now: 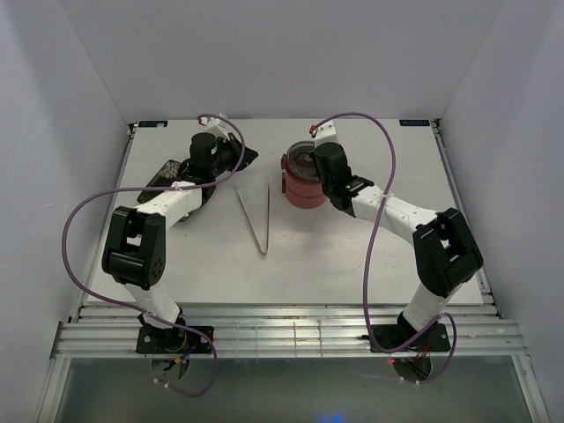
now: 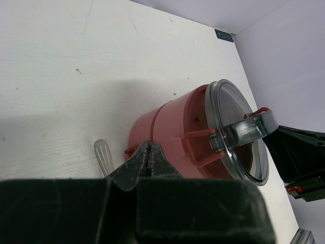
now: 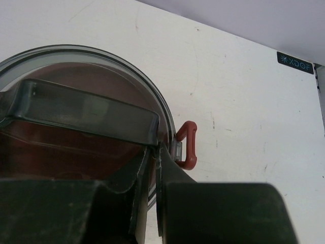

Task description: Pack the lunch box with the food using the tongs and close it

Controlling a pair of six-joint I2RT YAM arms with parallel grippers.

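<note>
A round pink lunch box (image 1: 305, 191) stands near the table's middle, its clear lid (image 2: 236, 127) with a steel rim at the top. My right gripper is shut on the lid's grey handle (image 3: 86, 109), near one end. In the left wrist view a red clasp (image 2: 195, 147) hangs at the lid's side against the box; whether the lid is fully seated, I cannot tell. Another red clasp (image 3: 189, 145) sticks outward from the rim in the right wrist view. To the box's left, my left gripper (image 1: 249, 158) is shut, with nothing showing between its fingertips.
Metal tongs (image 1: 262, 220) lie on the table left of the box, their closed end toward the front. A dark tray (image 1: 159, 181) at the far left is partly hidden under the left arm. Free table lies at the front and right.
</note>
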